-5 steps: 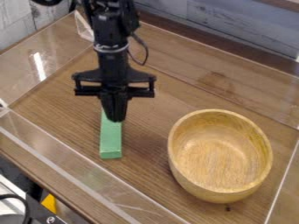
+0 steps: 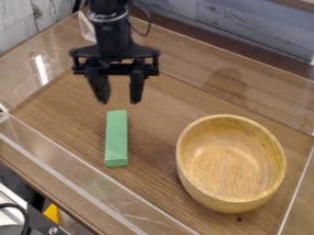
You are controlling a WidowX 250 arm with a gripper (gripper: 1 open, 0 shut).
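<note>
A green rectangular bar [image 2: 117, 138] lies lengthwise on the wooden tray floor, left of centre. Above and behind it, the black gripper [image 2: 109, 90] stands open with nothing between its fingers, apart from the bar. To the right sits a large yellow-tan bowl [image 2: 232, 163], empty.
The wooden tray floor [image 2: 245, 87] is clear at the back right and around the bar. Pale walls [image 2: 31, 55] edge the tray on the left. Dark cables and a small yellow item [image 2: 51, 213] are outside at the bottom left.
The gripper has moved up and back in the view, away from the green bar. The bar and bowl have not visibly moved.
</note>
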